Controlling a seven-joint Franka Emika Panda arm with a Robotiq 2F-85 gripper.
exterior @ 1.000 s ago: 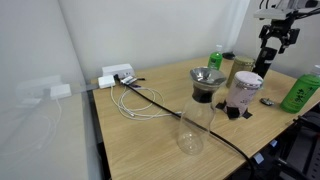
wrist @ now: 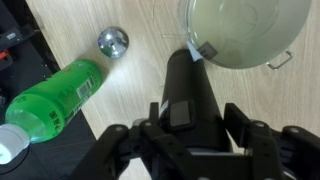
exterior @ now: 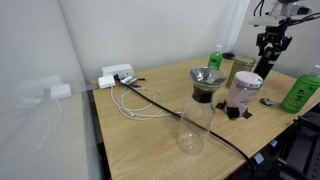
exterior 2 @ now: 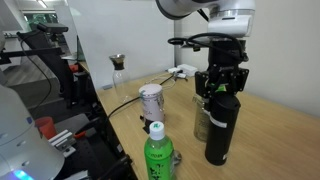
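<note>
A tall black cylindrical container (exterior 2: 222, 132) stands upright on the table beside a beige canister. My gripper (exterior 2: 223, 84) is at its top, pointing down. In the wrist view the black container (wrist: 190, 90) runs up from between the dark fingers, which stand on either side of its end. Black against black, it cannot be told whether the fingers touch it. In exterior view 1 the gripper (exterior: 273, 43) is over the same container (exterior: 266, 65), at the far right of the table.
Close to the black container are the beige canister (exterior 2: 202, 122), a green bottle (exterior 2: 159, 155) and a small metal object (wrist: 113, 42). A pinkish-white canister (exterior: 241, 92) and a glass vessel with a metal funnel (exterior: 196, 128) stand farther left. Bare table (exterior: 135, 140) lies at the left.
My gripper has come down slightly and a little to the left, closer about the black container's top. The objects on the table look unmoved.
</note>
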